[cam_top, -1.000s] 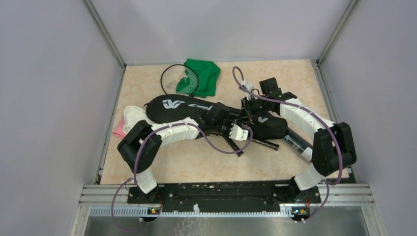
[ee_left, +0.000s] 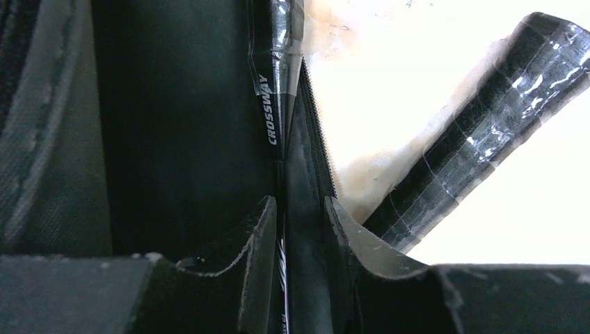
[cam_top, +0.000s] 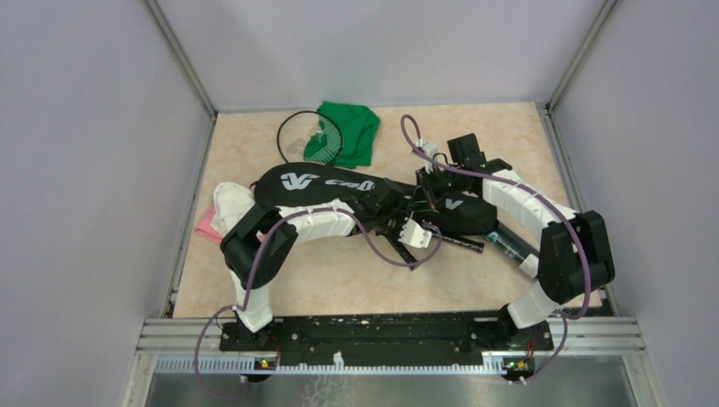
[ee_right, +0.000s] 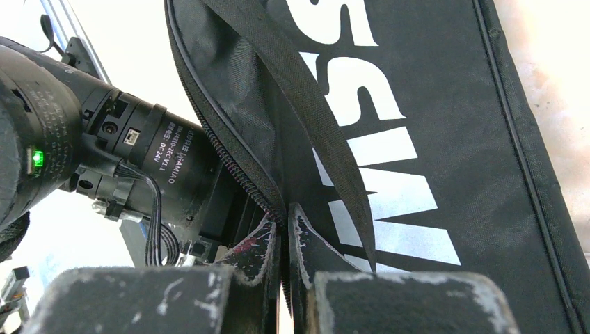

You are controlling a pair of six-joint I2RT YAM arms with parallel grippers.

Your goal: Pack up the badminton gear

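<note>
The black racket bag (cam_top: 297,182) lies across the table's middle. In the left wrist view a Crossway racket (ee_left: 273,115) rests in the opened bag, its shaft running between the fingers of my part-open left gripper. Another wrapped handle (ee_left: 480,125) lies outside on the table. My right gripper is shut at the bag's zipper edge (ee_right: 257,195), which runs down to its fingertips, beside the left arm's housing.
A racket head (cam_top: 288,127) lies on a green cloth (cam_top: 360,136) at the back. White cloth (cam_top: 231,203) and pink cloth sit at the left; a tube (cam_top: 513,250) at the right. The front centre is clear.
My left arm has shifted slightly toward the right and front of the table. The right arm has stayed where it was.
</note>
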